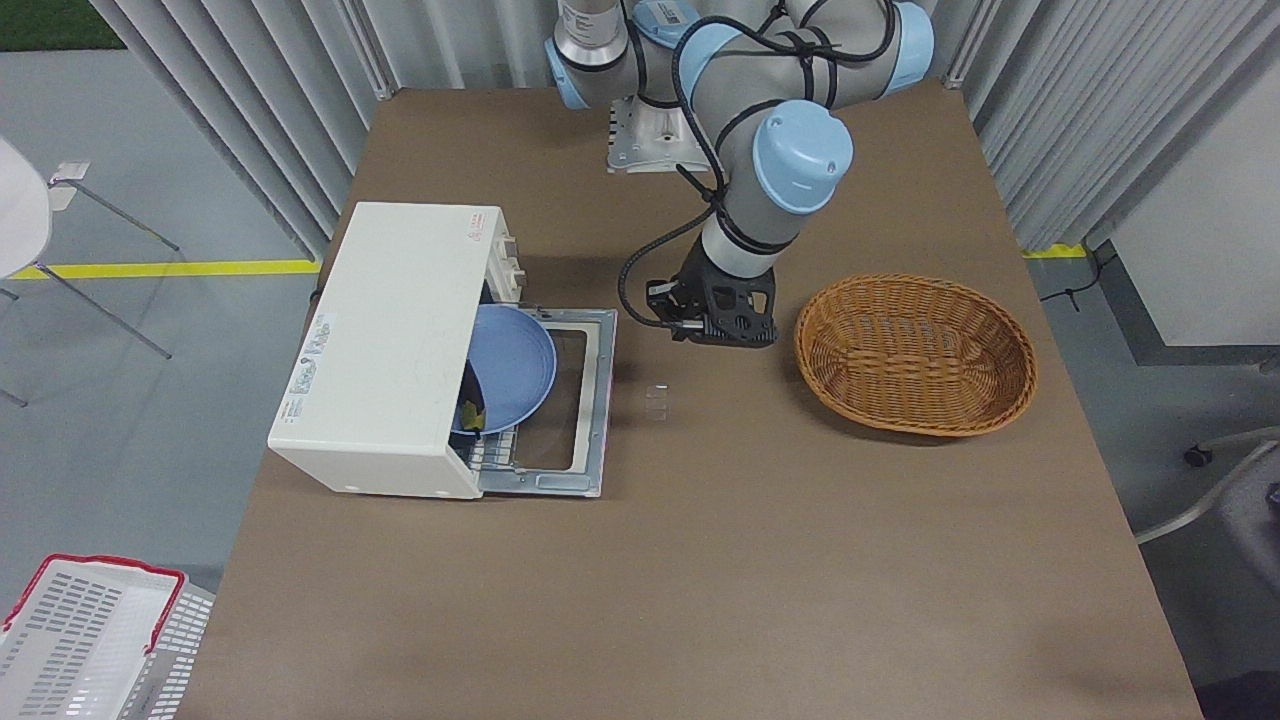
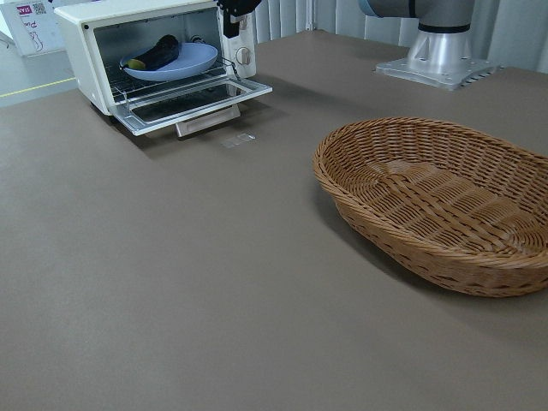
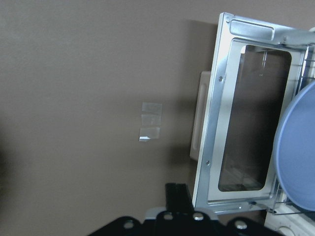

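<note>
A white toaster oven [image 1: 372, 336] stands with its glass door [image 3: 253, 118] folded down. On its rack inside rests a blue plate [image 1: 510, 366] holding a dark eggplant-like item [image 2: 158, 56]. My black gripper is raised above the table, right of the oven in the front view, near the open door's far end. Its fingers are mostly hidden or dark, so their state is unclear.
A wicker basket [image 1: 914, 354] sits on the right of the table [image 1: 768, 564]. Small clear tape pieces [image 3: 150, 120] lie beside the door. The near half of the table is clear.
</note>
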